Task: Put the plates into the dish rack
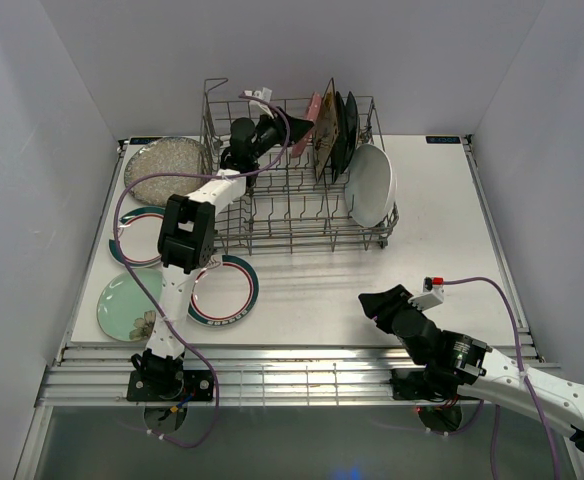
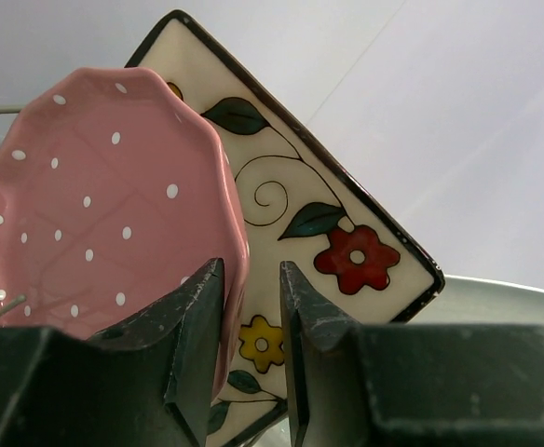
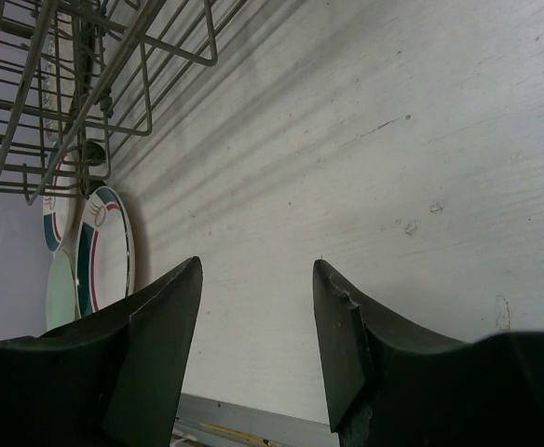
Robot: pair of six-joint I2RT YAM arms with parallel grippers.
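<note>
My left gripper (image 1: pixel 299 128) is in the rack (image 1: pixel 272 235), at a pink dotted plate (image 2: pixel 114 186). In the left wrist view its fingers are part open, the plate's rim at the left finger. A square floral plate (image 2: pixel 346 242) stands behind, with dark plates (image 1: pixel 349 130) and a white dish (image 1: pixel 370 185) farther right. My right gripper stands open and empty over the bare counter at lower right.
On the counter's left lie a speckled plate (image 1: pixel 162 165), two white teal-rimmed plates (image 1: pixel 222 295) and a green plate (image 1: pixel 120 305). The right and front middle of the counter are clear.
</note>
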